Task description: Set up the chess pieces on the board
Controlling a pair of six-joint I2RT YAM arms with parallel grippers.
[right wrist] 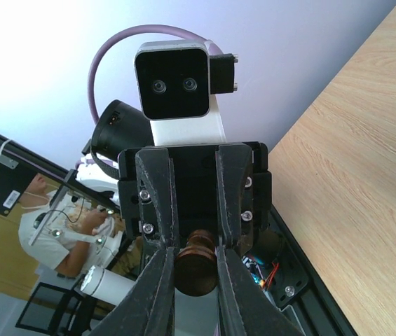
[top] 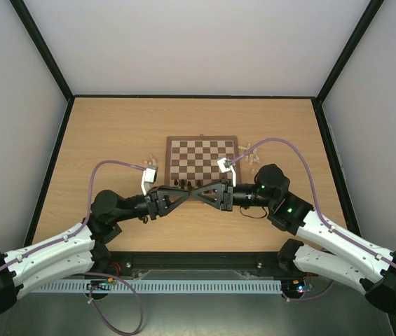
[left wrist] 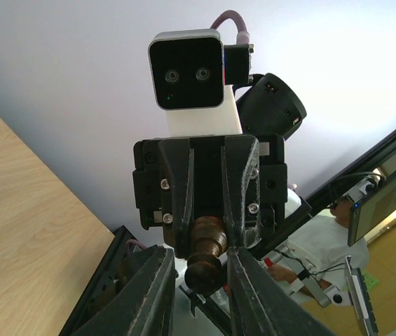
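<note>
The chessboard lies on the table, with dark pieces along its near edge. Above that edge my left gripper and right gripper meet tip to tip. In both wrist views a dark brown chess piece is between them. My right gripper is shut on this piece. My left gripper's fingers stand partly apart around the same piece; whether they touch it is unclear.
Loose light pieces lie right of the board, and more lie to its left. The wooden table is clear at the back and far left.
</note>
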